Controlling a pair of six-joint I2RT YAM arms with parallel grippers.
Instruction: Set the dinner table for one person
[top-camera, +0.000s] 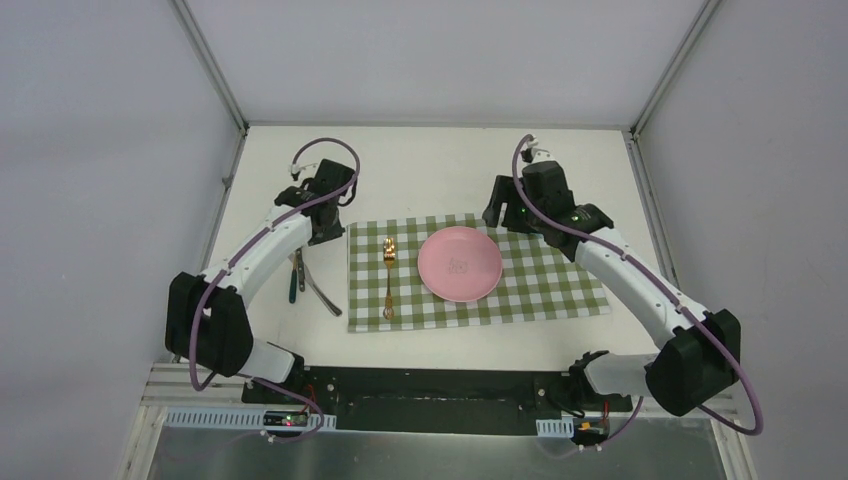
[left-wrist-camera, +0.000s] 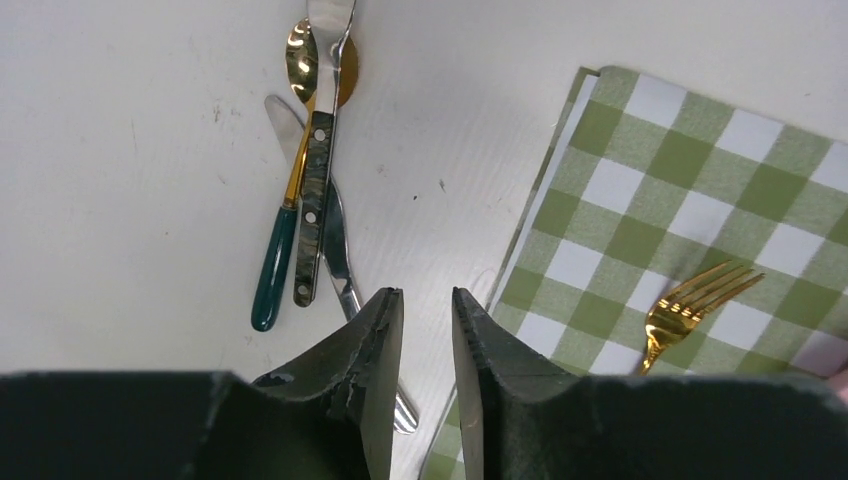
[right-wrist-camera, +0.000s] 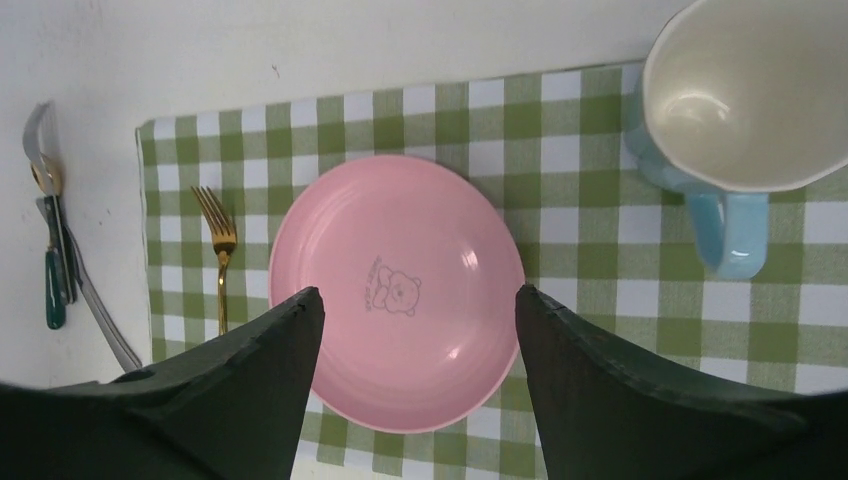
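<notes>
The pink plate (top-camera: 460, 264) lies on the green checked placemat (top-camera: 560, 290), with the golden fork (top-camera: 389, 275) left of it. In the right wrist view the blue mug (right-wrist-camera: 740, 235) stands upright at the mat's back right; my right arm hides it from above. Left of the mat, a green-handled spoon (left-wrist-camera: 275, 262) and a dark-handled steel knife (left-wrist-camera: 313, 185) lie crossing over a steel knife (left-wrist-camera: 335, 240). My left gripper is partly open above the lower steel knife's handle end, nothing between its fingers. My right gripper is open above the plate, holding nothing.
The white table (top-camera: 430, 170) is bare behind the mat and along the front. The mat's right part, below the mug, is empty. Walls close in both sides and the back.
</notes>
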